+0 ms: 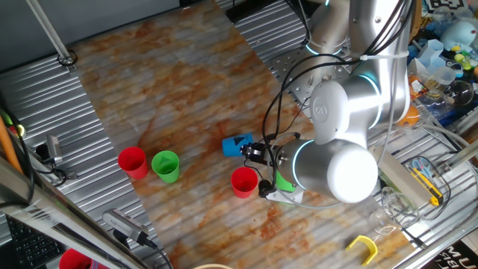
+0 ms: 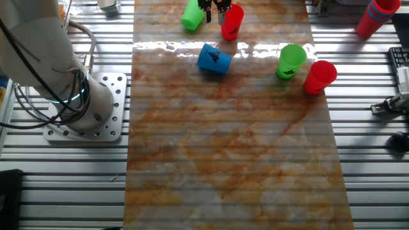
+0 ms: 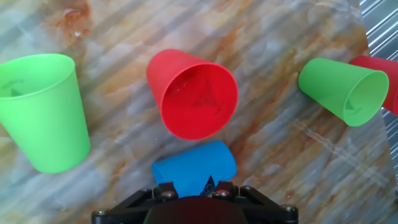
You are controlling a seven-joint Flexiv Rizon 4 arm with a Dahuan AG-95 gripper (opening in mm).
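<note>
A blue cup (image 2: 214, 59) lies on its side on the marbled table. My gripper is open, its two fingertips apart, with the blue cup (image 3: 199, 167) showing beyond them in the wrist view. In exterior view 2 the gripper (image 2: 215, 16) hangs at the top edge, in front of a red cup (image 2: 234, 24) and a green cup (image 2: 191, 15). The red one stands upright; the green one lies on its side. From exterior view 1, the gripper (image 1: 255, 153) appears close to the blue cup (image 1: 237, 146); contact cannot be told. The arm partly hides the green cup (image 1: 284, 181) there.
A second green cup (image 1: 166, 166) and a second red cup (image 1: 134, 161) stand side by side near the table's far edge from the arm. Stacked cups (image 2: 377, 17) sit off the table. Much of the marbled surface (image 2: 236, 160) is clear.
</note>
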